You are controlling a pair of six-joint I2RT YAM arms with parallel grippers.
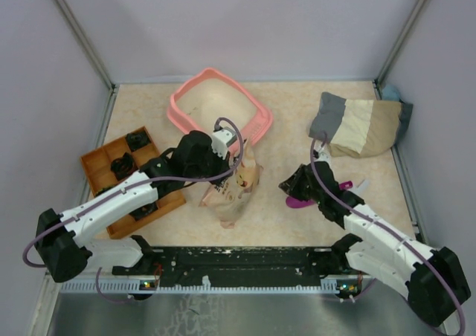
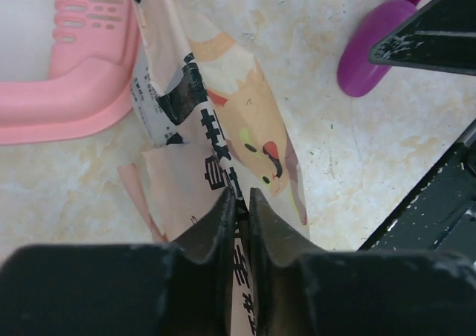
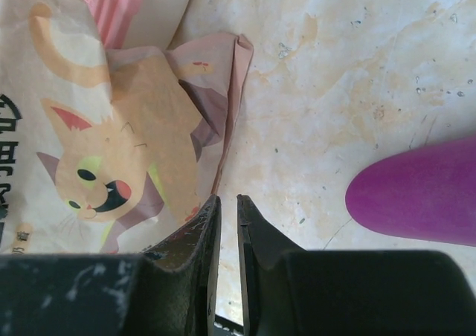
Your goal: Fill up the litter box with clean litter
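The litter bag (image 1: 230, 198), printed with a cartoon cat, lies in the middle, just in front of the pink litter box (image 1: 177, 113). My left gripper is over the bag, its fingertips together at the bag's black-printed top edge; whether any of the bag is between them is unclear. My right gripper is shut, above the table between the bag (image 3: 111, 165) and a purple scoop (image 3: 409, 191), with nothing showing between its fingers.
A wooden tray (image 1: 104, 165) with dark items is at the left. Folded cloths (image 1: 361, 124) lie at the back right. Bare table separates the bag from the cloths.
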